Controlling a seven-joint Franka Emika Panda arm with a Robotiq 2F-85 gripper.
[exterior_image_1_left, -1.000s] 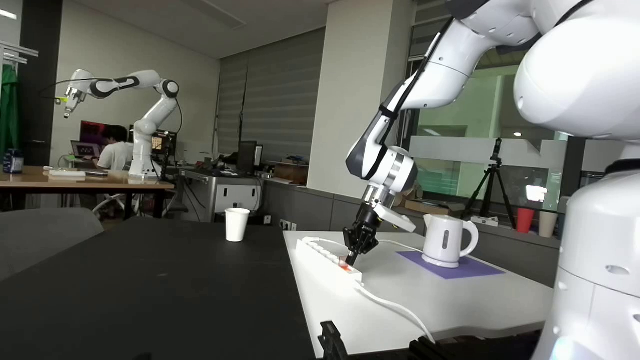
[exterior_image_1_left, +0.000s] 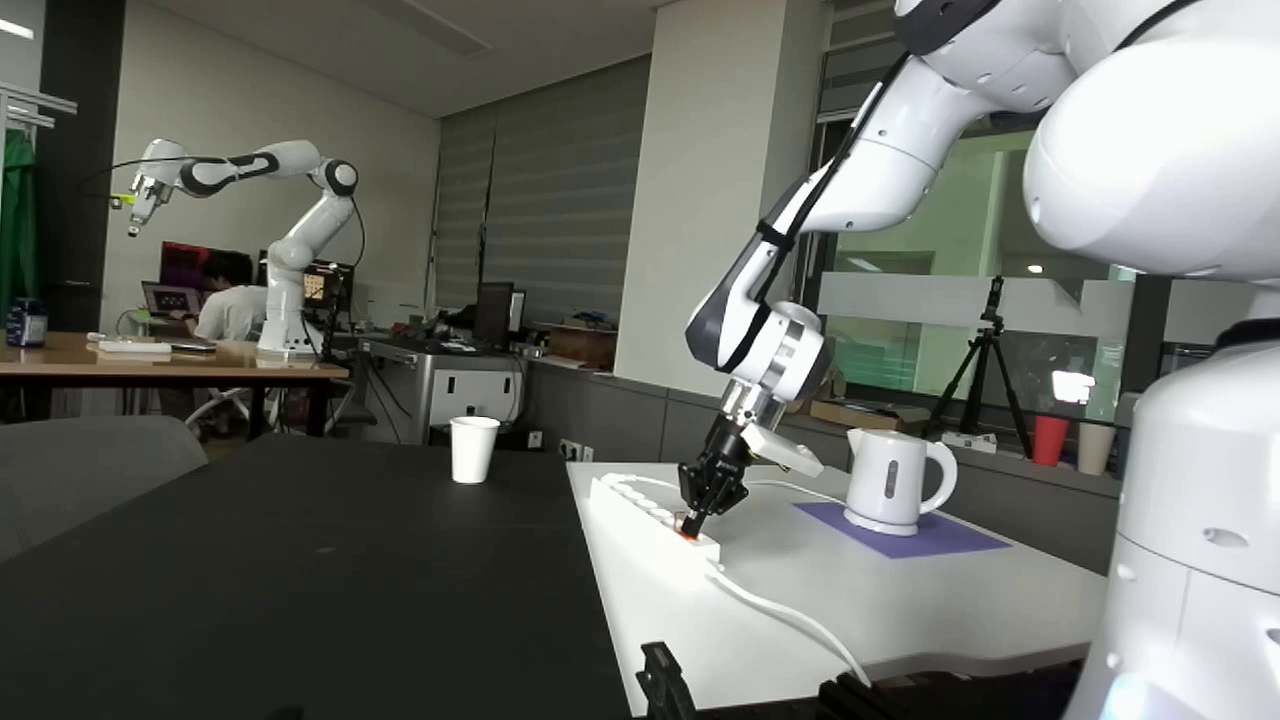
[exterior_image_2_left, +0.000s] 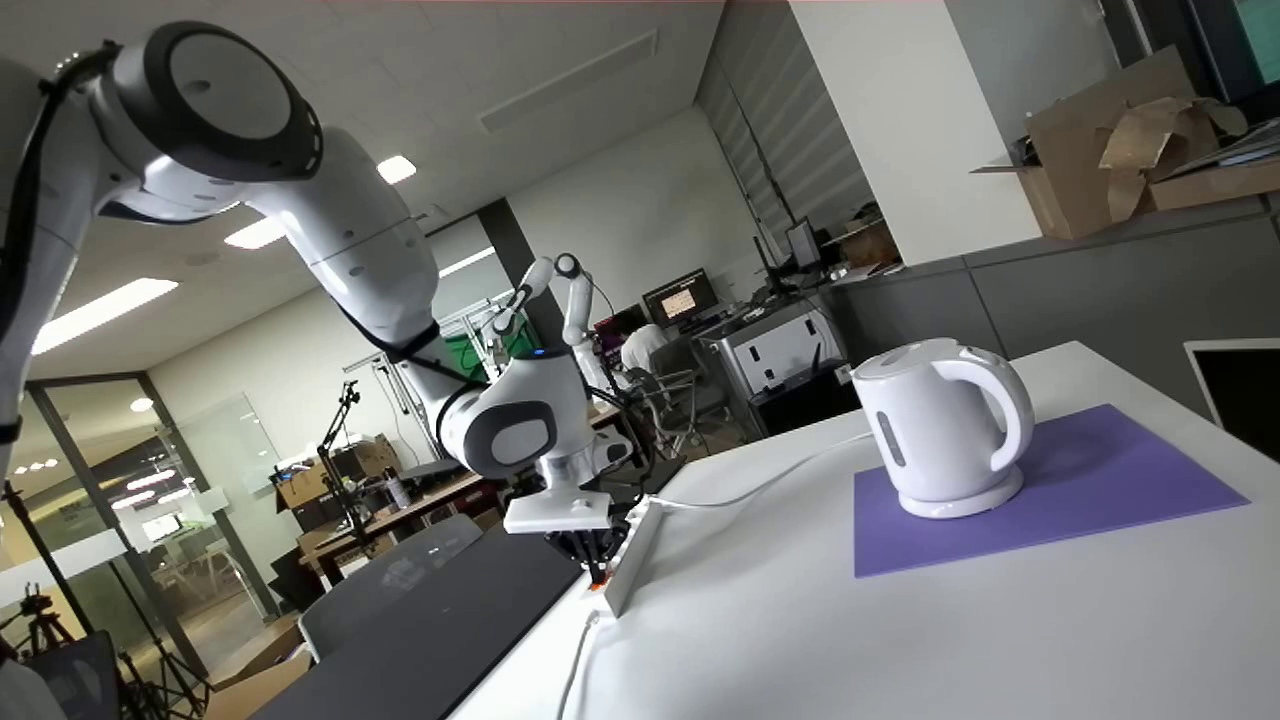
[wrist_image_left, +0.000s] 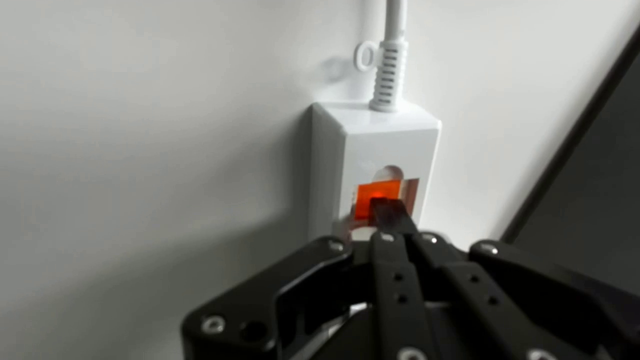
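Near the left edge of the white table lies a white power strip (exterior_image_1_left: 655, 518) with round sockets. An orange-red switch (wrist_image_left: 378, 193) sits at the end where the cord enters. My black gripper is shut, with nothing showing between its fingers, and its tips meet the switch in the wrist view. Part of the switch is hidden under them, so how far it is tilted is hard to judge. In exterior view 2 the gripper (exterior_image_2_left: 597, 578) points down onto the same end of the strip (exterior_image_2_left: 636, 558).
A white kettle (exterior_image_1_left: 885, 482) stands on a purple mat (exterior_image_2_left: 1140, 490) on the right. The strip's white cord (exterior_image_1_left: 780, 610) runs toward the table's front. On the black table (exterior_image_1_left: 312, 564) is a white paper cup (exterior_image_1_left: 473, 450). The white table's middle is clear.
My gripper has shifted slightly to the left in exterior view 1, from beside the switch to over it. The strip has moved very slightly left; the kettle and cup stand where they were.
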